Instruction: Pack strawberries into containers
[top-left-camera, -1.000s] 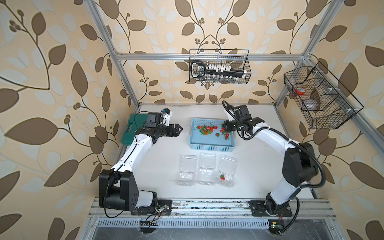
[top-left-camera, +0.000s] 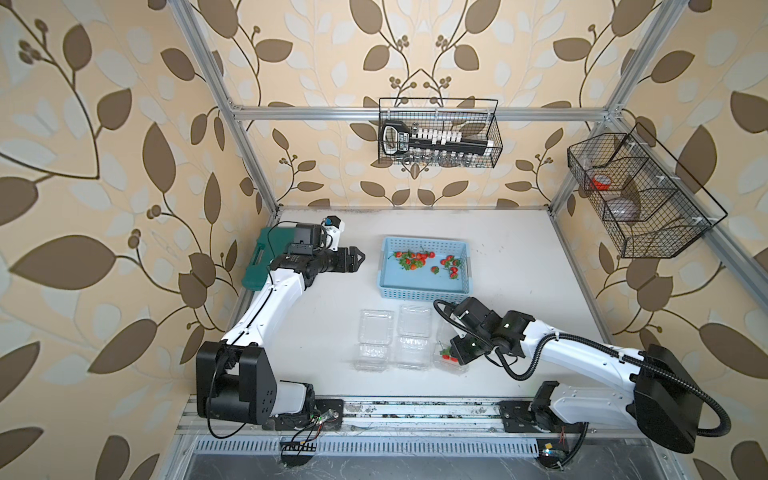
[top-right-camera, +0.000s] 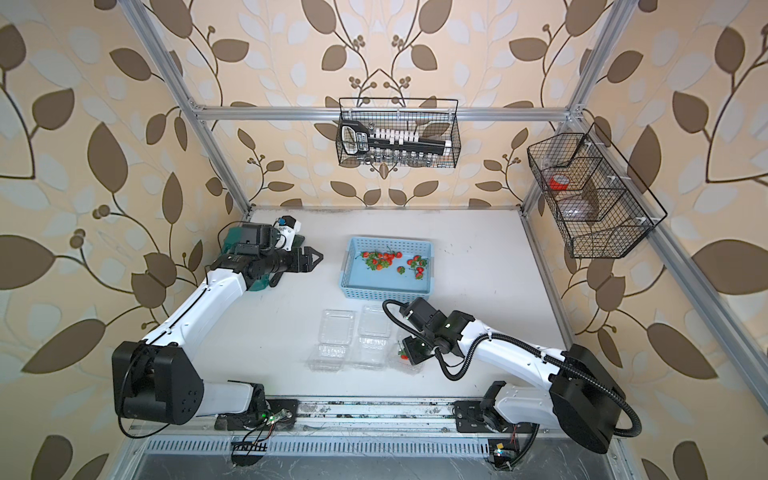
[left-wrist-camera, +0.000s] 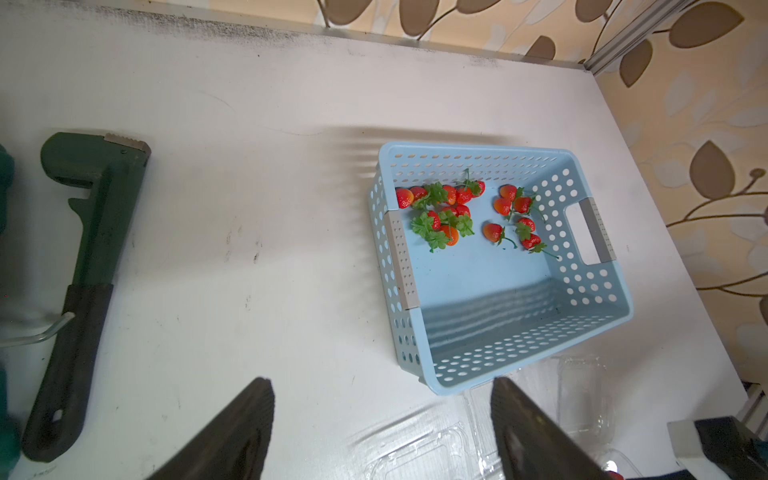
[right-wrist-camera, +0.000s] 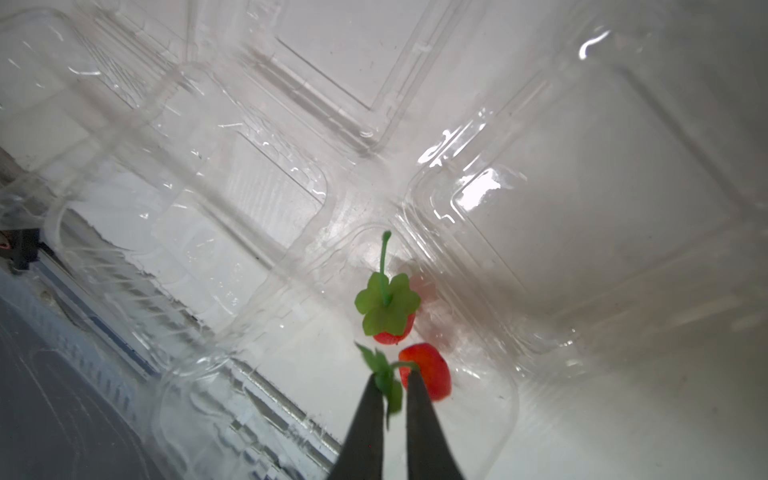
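Observation:
Strawberries (left-wrist-camera: 448, 216) with green leaves lie in two groups in the blue basket (left-wrist-camera: 406, 328). Three clear hinged containers stand open in front of it: the left one (top-left-camera: 375, 326), the middle one (top-left-camera: 414, 321) and the right one (top-left-camera: 457, 369). In the right wrist view, one strawberry (right-wrist-camera: 392, 324) rests in the right container. Another strawberry (right-wrist-camera: 432, 369) is at my right gripper, its leaves and stem by the fingertips, which stand slightly apart. Whether they grip it is unclear. My left gripper is open and empty, left of the basket.
A green and black pipe wrench (left-wrist-camera: 88, 280) lies at the table's left, beside a green case (top-left-camera: 257, 260). Wire baskets hang on the back (top-left-camera: 440, 160) and right (top-left-camera: 640, 208). Table between left gripper and blue basket is bare.
The right gripper has moved from the blue basket toward the front, carrying a strawberry, and is now down at the right container. The left arm has stayed still.

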